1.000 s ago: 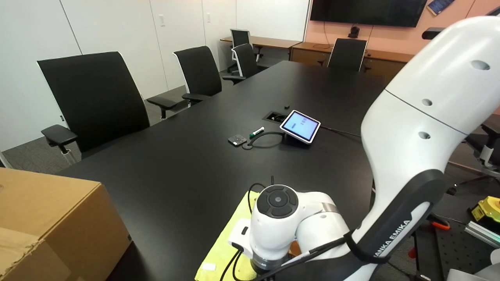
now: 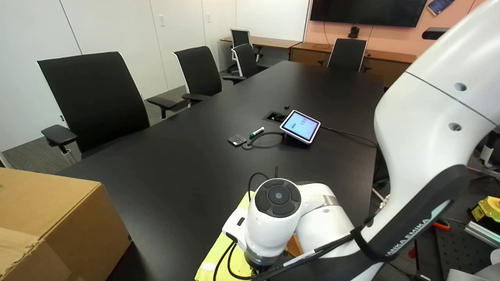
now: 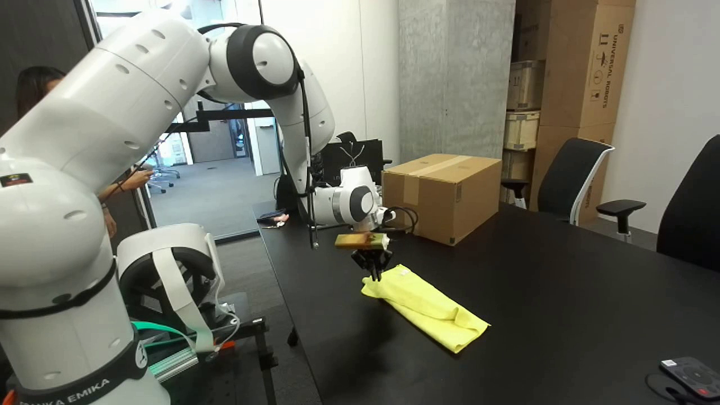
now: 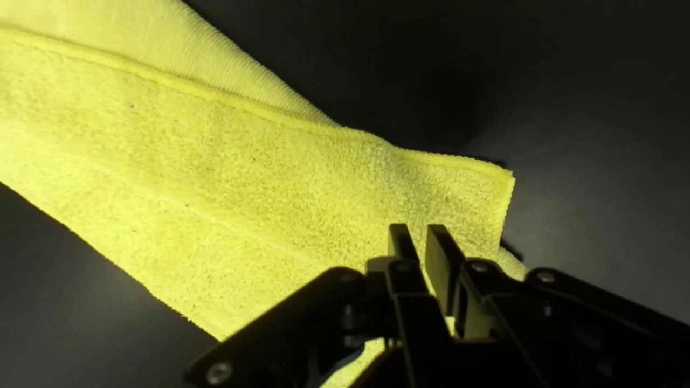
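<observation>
A yellow cloth (image 3: pixel 432 307) lies folded in a long strip on the black table (image 3: pixel 540 290). In the wrist view the cloth (image 4: pixel 259 181) runs from the upper left to below the fingers, with one squared corner to their right. My gripper is over the cloth's end, its two black fingers (image 4: pixel 442 255) close together with a narrow gap. Yellow shows through that gap, but whether cloth is pinched there or merely lies behind is unclear. In exterior view 2 the gripper (image 3: pixel 376 277) points down at the cloth's far end. Exterior view 1 hides the fingertips behind the arm.
A closed cardboard box (image 3: pixel 439 196) stands behind the cloth. Farther along the table are a tablet (image 2: pixel 300 126), a green marker (image 2: pixel 256 132) and a small dark device (image 2: pixel 237 140) with a cable. Bare tabletop stretches between these and the arm.
In exterior view 1 the hand has risen slightly and shifted a little left, while the upper arm has swung up and right. The visible part of the cloth looks much the same.
</observation>
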